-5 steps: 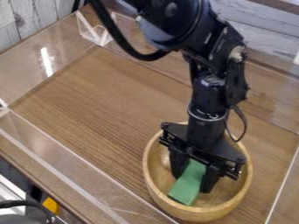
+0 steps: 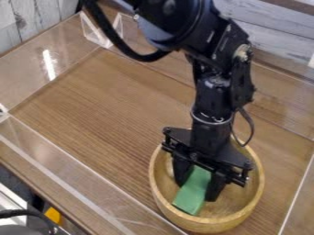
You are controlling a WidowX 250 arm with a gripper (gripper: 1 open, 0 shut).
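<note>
My black gripper (image 2: 207, 167) reaches down into a yellow wooden bowl (image 2: 241, 204) at the lower right of the camera view. A green object (image 2: 189, 196) lies in the bowl between its fingers, and the gripper appears shut on it. The upper end of the green object is hidden by the fingers.
A bare wooden tabletop (image 2: 92, 106) fills the left and middle, with clear panels along its edges. A white wooden wall stands behind. At the lower left, beyond the table's edge, are dark cables and a small yellow item.
The gripper and green object have shifted very slightly left within the bowl over the last second.
</note>
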